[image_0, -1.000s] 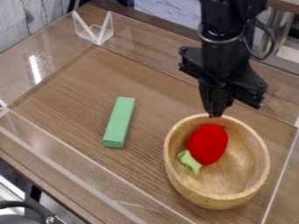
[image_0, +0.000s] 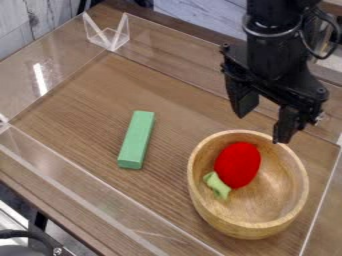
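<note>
My gripper (image_0: 262, 111) is a black two-fingered gripper standing open over the table's right side, above the back of a round tan bowl (image_0: 278, 205). In the bowl lie a red oval object (image_0: 238, 163) and a small light-green piece (image_0: 218, 186) beside it. No object shows between the fingers.
A green rectangular block (image_0: 135, 139) lies on the wooden table (image_0: 94, 90) left of the bowl. A clear plastic item (image_0: 107, 30) sits at the back left. The middle and left of the table are mostly free.
The gripper's fingers stand farther apart than before, one now further left and the other further right. The bowl, red object and green block look unmoved.
</note>
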